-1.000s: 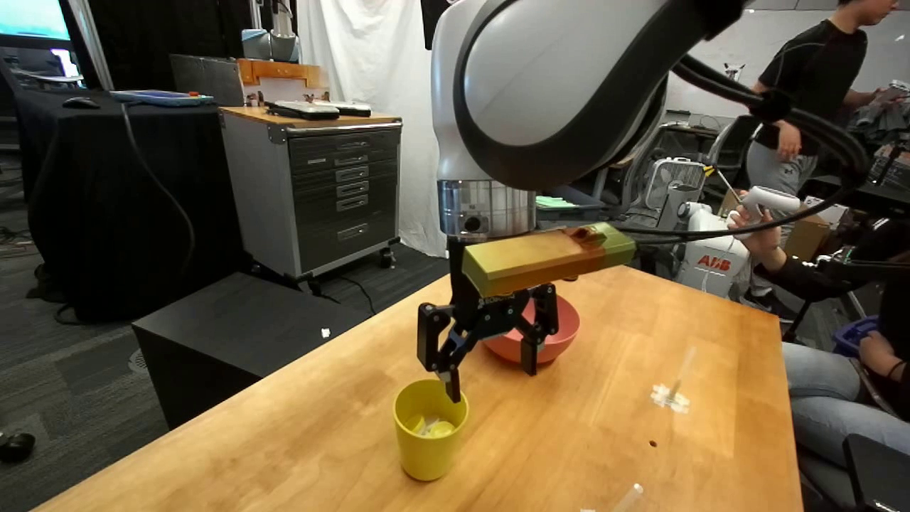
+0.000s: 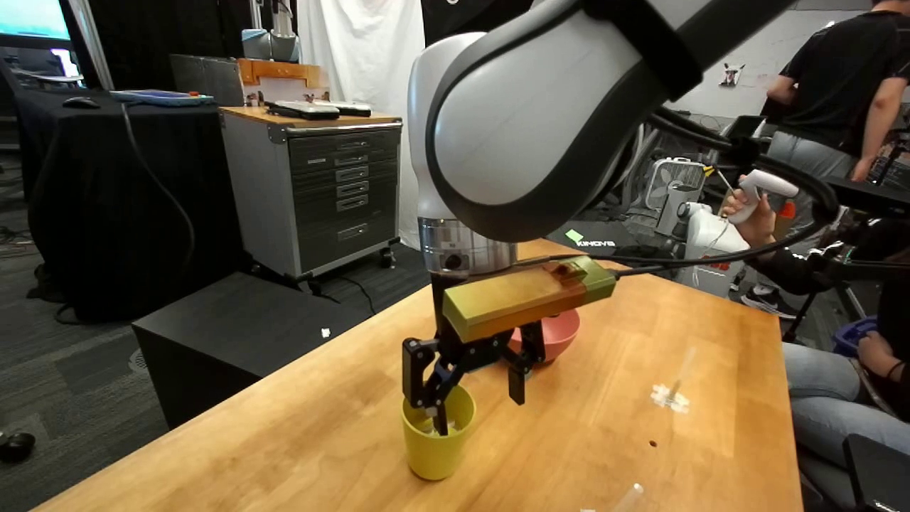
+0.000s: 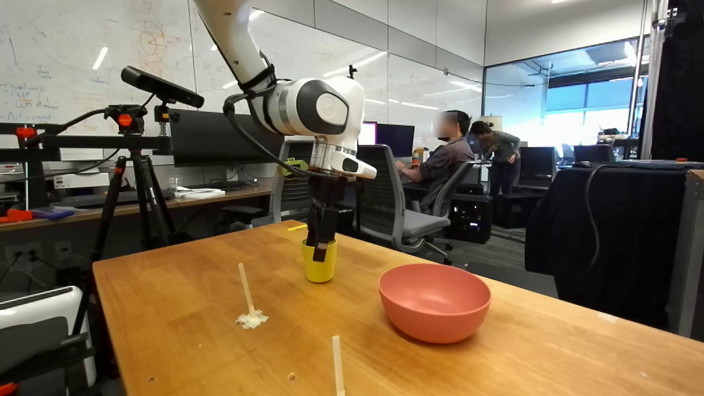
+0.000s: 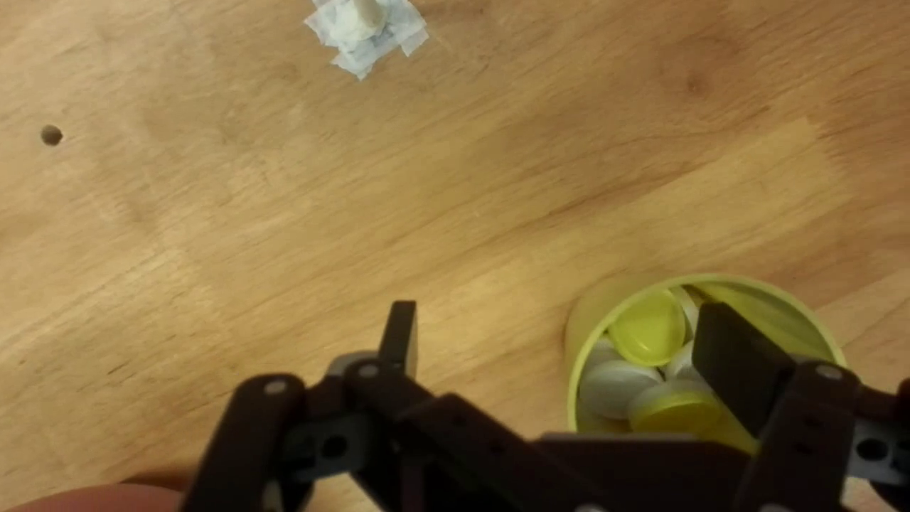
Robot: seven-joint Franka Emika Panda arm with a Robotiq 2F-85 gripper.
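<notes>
The yellow cup stands on the table with several white and yellow round caps inside it. My gripper is open and straddles the cup's wall: one finger reaches down into the cup, while the other hangs outside it over the bare table. Looking down from the wrist, the inner finger covers part of the cup's opening, and the cup's side and some of the caps lie between the two fingers. A pink-red bowl sits apart from the cup, empty as far as exterior view 2 shows.
A thin upright stick is taped to the wooden table, and a second stick rises closer to that camera. Beyond the table edge stands a black box. Clear tabletop lies between the cup and the taped stick.
My gripper has come down and slightly left in exterior view 1, so one finger is now inside the cup. The cup has shifted slightly right. The fingers remain open.
</notes>
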